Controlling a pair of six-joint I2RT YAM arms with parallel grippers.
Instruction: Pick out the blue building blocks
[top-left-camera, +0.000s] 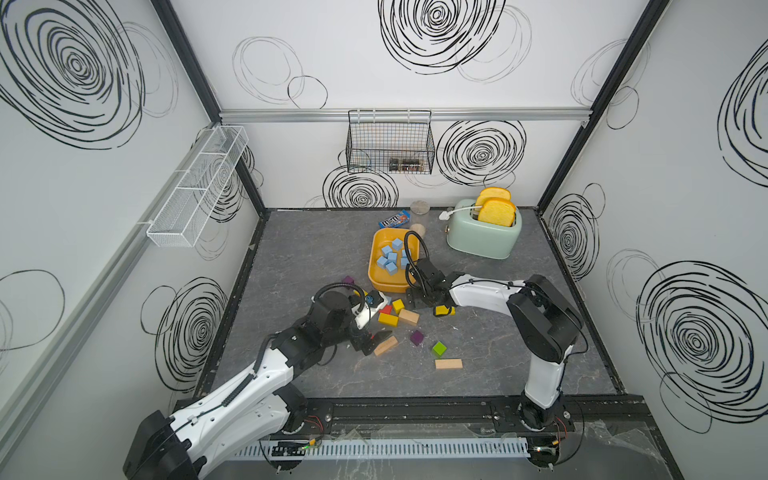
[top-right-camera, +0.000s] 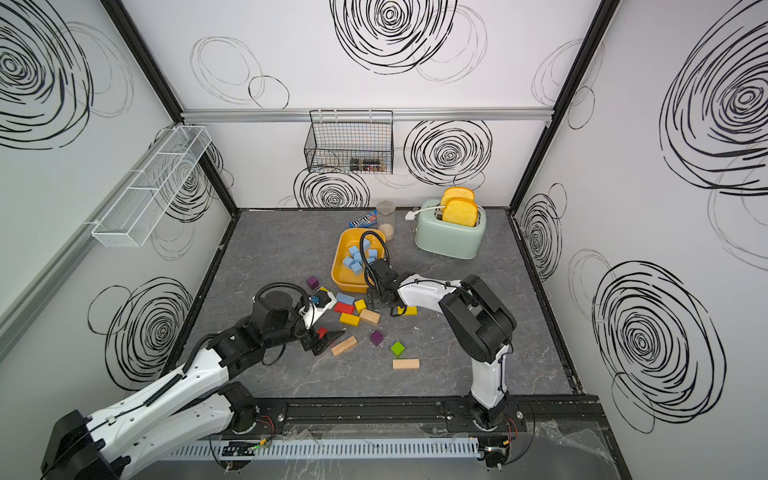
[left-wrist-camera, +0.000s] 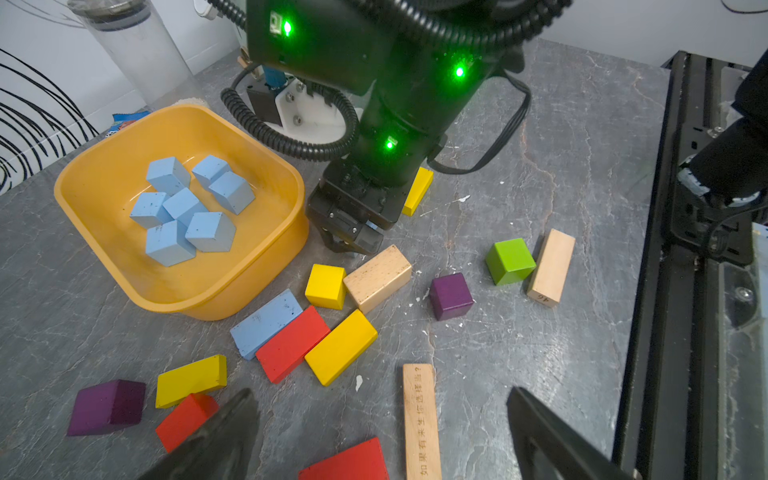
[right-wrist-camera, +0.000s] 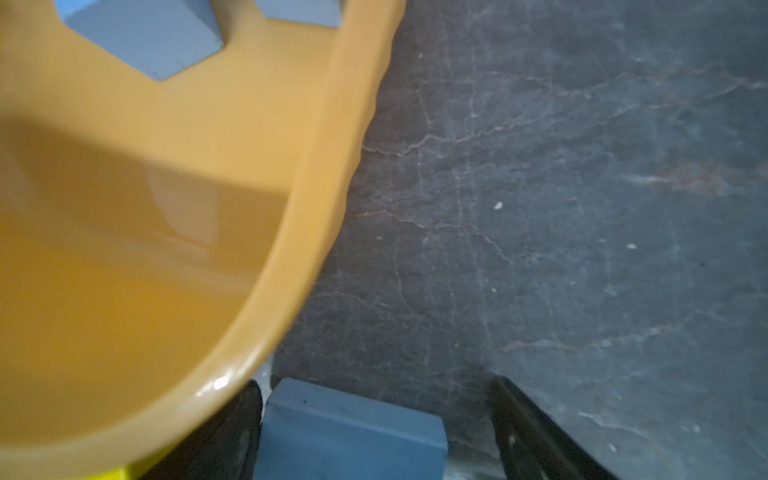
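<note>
Several light blue cubes (left-wrist-camera: 169, 242) lie in the yellow-orange bin (left-wrist-camera: 181, 305). On the table, a longer blue block (left-wrist-camera: 266, 322) rests in front of the bin, beside a red block (left-wrist-camera: 293, 343). Close to the bin's outer wall, my right gripper stands part open, with a blue block (right-wrist-camera: 352, 436) between its fingers; a gap shows on the right-hand side. My left gripper is open above the table, and no block is gripped between its fingers.
Yellow, red, purple, green and wooden blocks are scattered in front of the bin, including a purple cube (left-wrist-camera: 451, 297) and a green cube (left-wrist-camera: 510, 261). A toaster (top-left-camera: 484, 237) stands at the back right. The table's left side is clear.
</note>
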